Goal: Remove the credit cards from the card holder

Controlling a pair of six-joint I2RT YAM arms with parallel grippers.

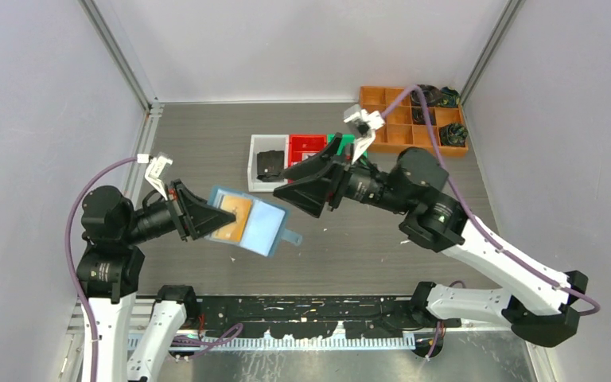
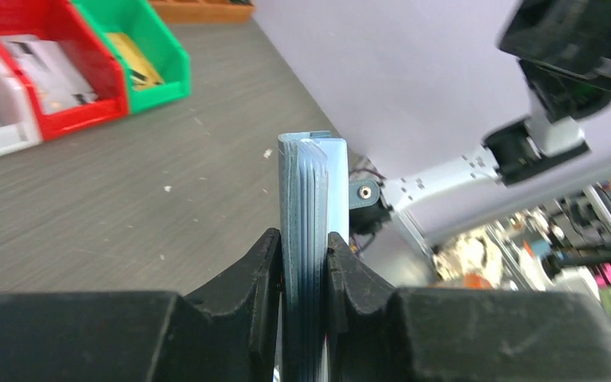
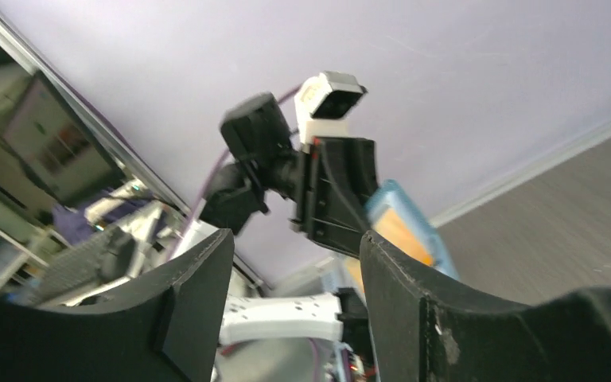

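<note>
A light blue card holder (image 1: 264, 229) is held up over the table, my left gripper (image 1: 221, 224) shut on its left end. An orange-yellow card (image 1: 237, 216) shows on its upper face. Seen edge-on in the left wrist view, the holder (image 2: 312, 191) stands upright between the fingers, its strap with a snap (image 2: 363, 192) sticking out to the right. My right gripper (image 1: 296, 188) is up and to the right of the holder, apart from it, open and empty. In the right wrist view, the card holder (image 3: 398, 205) lies beyond the right gripper, partly hidden behind a finger.
Behind the grippers sit a white bin (image 1: 258, 183) with something black, a red bin (image 1: 308, 142) with pale cards, and a green bin (image 2: 177, 68) with a golden card. An orange compartment tray (image 1: 398, 137) stands at the back right. The table's middle is clear.
</note>
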